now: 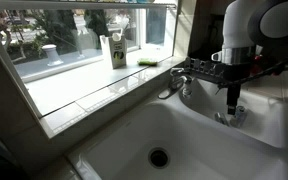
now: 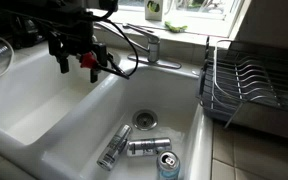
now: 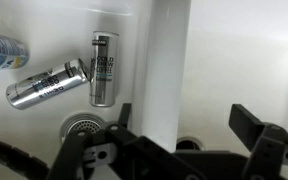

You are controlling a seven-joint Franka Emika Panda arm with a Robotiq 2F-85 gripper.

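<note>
Three cans lie in one basin of the double sink. In the wrist view, a silver can (image 3: 103,68) points along the divider, a second silver can (image 3: 47,85) slants beside it, and a blue can (image 3: 2,50) is partly cut off at the left edge. The second exterior view shows the silver cans (image 2: 114,147) near the drain and the blue can (image 2: 168,165) closest to the camera. My gripper is open above the divider and the empty basin, with nothing held. It hangs above and apart from the cans.
A raised white divider (image 3: 164,70) separates the two basins; the other basin (image 3: 234,70) looks empty. A faucet (image 2: 154,45) stands at the back, and a metal dish rack (image 2: 249,85) occupies the counter. On the windowsill are a bag (image 1: 114,50) and a green item (image 1: 148,62).
</note>
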